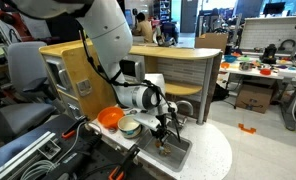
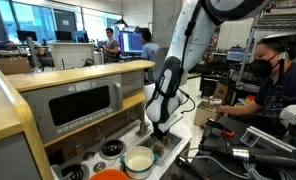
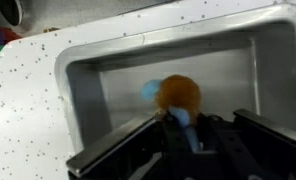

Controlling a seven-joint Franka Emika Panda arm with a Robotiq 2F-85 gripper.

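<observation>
A brown rounded item [image 3: 180, 93] with light blue beside it lies over the grey sink basin [image 3: 108, 85] in the wrist view. My gripper is shut on a light blue strip [image 3: 191, 137] that runs up to the brown item; whether the two are one piece I cannot tell. From exterior view 1, the gripper [image 1: 166, 137] points down into the basin [image 1: 180, 158], right above the brown item [image 1: 165, 150]. The fingertips are small and partly hidden there. In exterior view 2 the gripper [image 2: 159, 138] is down at the sink too.
Left of the basin stand a pale green bowl [image 1: 130, 128] and an orange bowl. A faucet [image 1: 182, 105] rises behind the sink. White speckled counter [image 1: 212, 145] is clear to the right.
</observation>
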